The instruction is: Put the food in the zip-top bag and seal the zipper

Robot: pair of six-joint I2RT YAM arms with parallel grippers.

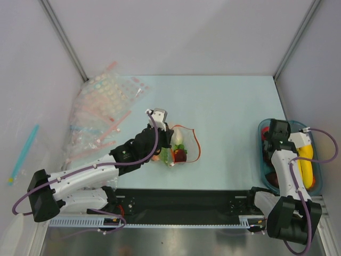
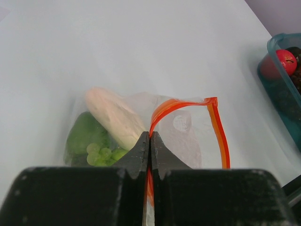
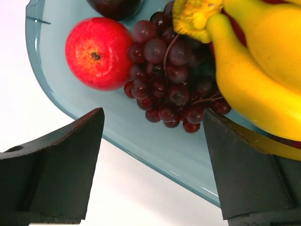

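A clear zip top bag point(image 1: 186, 136) with an orange rim lies mid-table, its mouth spread toward the right. Inside show a pale long food item point(image 2: 115, 117), a green pepper point(image 2: 86, 136), green grapes point(image 2: 101, 154) and a dark red item point(image 1: 180, 155). My left gripper is shut on the bag's orange edge. Over the blue bin point(image 3: 155, 162), my right gripper stands open. Dark red grapes point(image 3: 160, 89) show ahead of and between its fingers, beside a red pomegranate point(image 3: 98, 54) and yellow bananas point(image 3: 263, 80). Nothing is held there.
More clear bags point(image 1: 106, 101) are stuck on the left side. Between the zip bag and the bin the table point(image 1: 226, 122) is bare. The bin stands close to the right wall, its rim point(image 1: 261, 176) near the right arm.
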